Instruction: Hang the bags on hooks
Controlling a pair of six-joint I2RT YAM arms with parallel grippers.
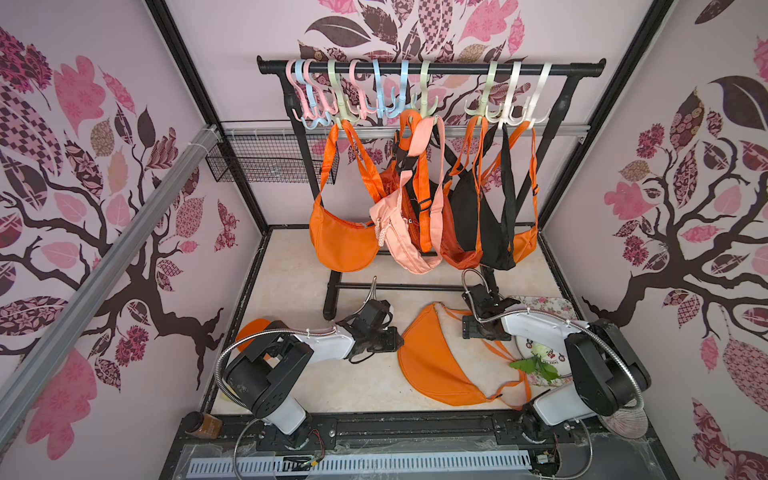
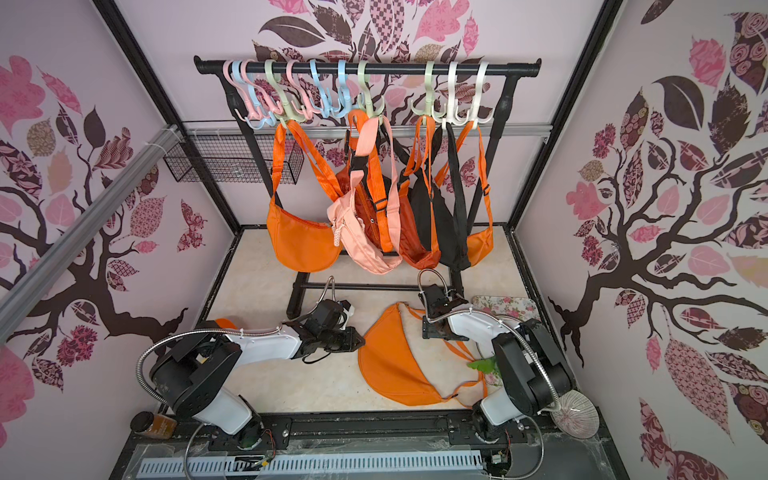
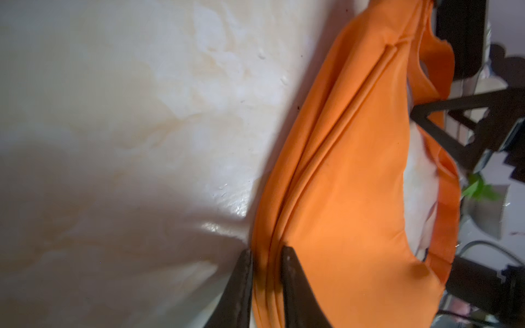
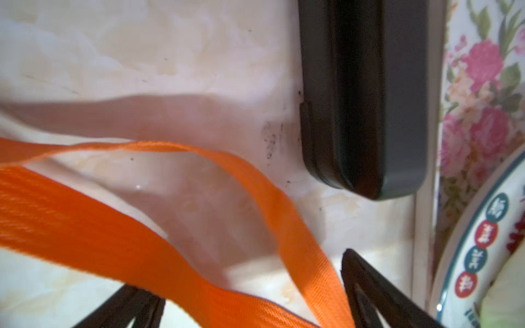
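Note:
The orange bag (image 1: 436,360) lies flat on the floor, its curved edge to the left and its straps to the right. My left gripper straddles that edge; its fingertips stand close together with a fold of cloth between them. Whether they press on it cannot be told. In the right wrist view the orange straps (image 4: 306,246) run between the wide-set fingers (image 4: 358,278) of my right gripper, which stands open low over the floor. Pink, blue, green and white hooks (image 1: 424,88) hang on the black rail (image 1: 456,69) at the back.
Several bags, among them an orange one (image 1: 344,238) and a pink one (image 1: 400,232), hang from the rail. The rack's black foot (image 4: 363,109) stands just beyond my right gripper. A floral mat (image 4: 484,98) with a plate (image 4: 454,268) lies to its right.

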